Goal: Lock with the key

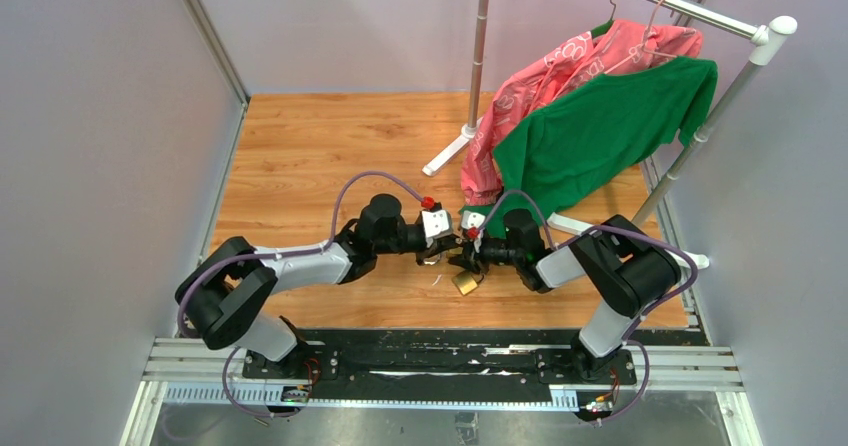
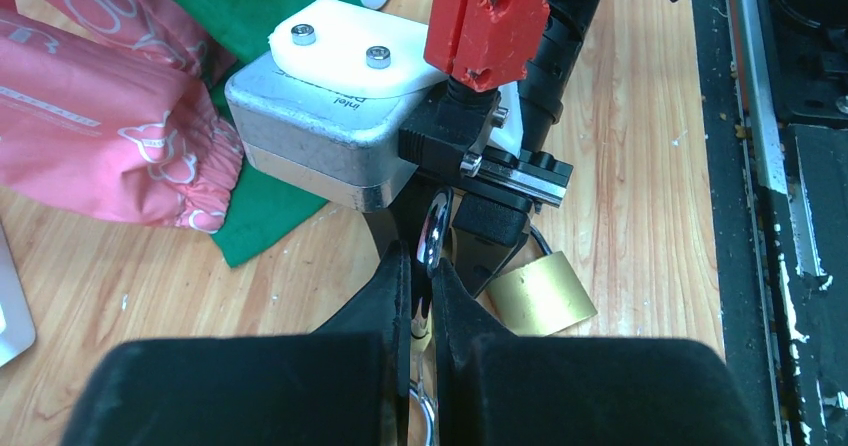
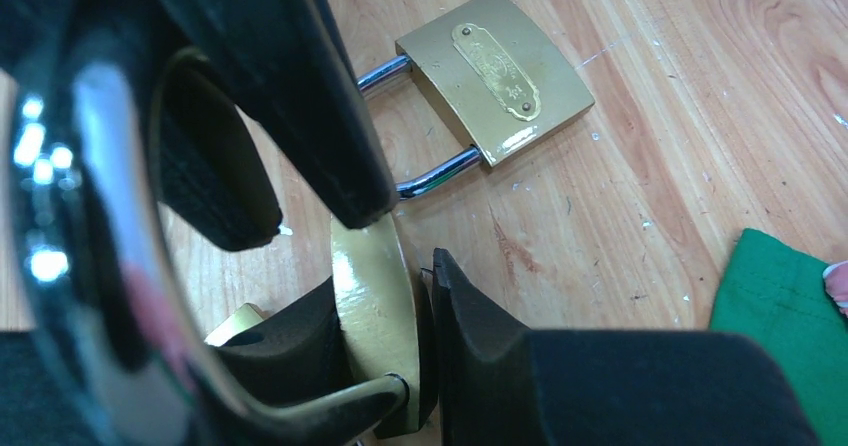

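Note:
My left gripper [image 1: 446, 246] and right gripper [image 1: 460, 254] meet at mid table. In the left wrist view a silver shackle [image 2: 433, 228] stands up at the left fingertips [image 2: 425, 286], which are shut on something shiny, with metal rings below. In the right wrist view a brass padlock body [image 3: 365, 296] with a blurred shackle is close up, at the right gripper's fingers; whether these grip it is unclear. A second brass padlock [image 1: 465, 281] lies on the table beneath, its shackle [image 3: 435, 176] toward the grippers.
A clothes rack [image 1: 738, 86] with a green shirt [image 1: 610, 116] and pink garment [image 1: 520, 96] stands at back right, cloth reaching the table close behind the right gripper. The left and back table [image 1: 330, 136] is otherwise clear.

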